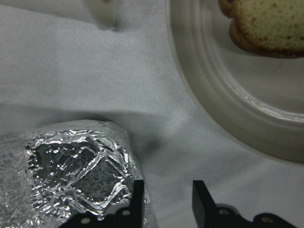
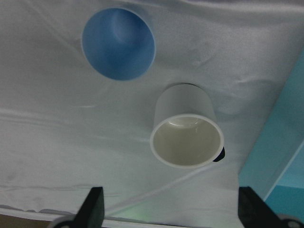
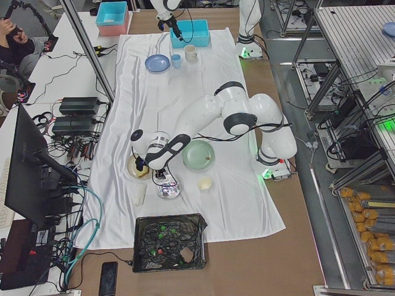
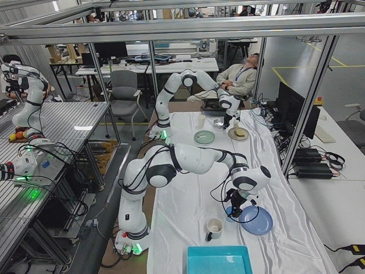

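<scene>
My left gripper hangs open over a foil-covered container, one finger over its right edge. Beyond it in the left wrist view lie a beige plate with a slice of bread on it, and a white object. My right gripper is open above the cloth, nothing between its fingers, near a white mug and a blue cup. A turquoise bin is to their right in the right wrist view. A blue plate lies beside the cup.
A green plate and a cream cup stand near the left arm. A black tray sits at the near edge of the cloth. The middle of the white cloth is fairly clear.
</scene>
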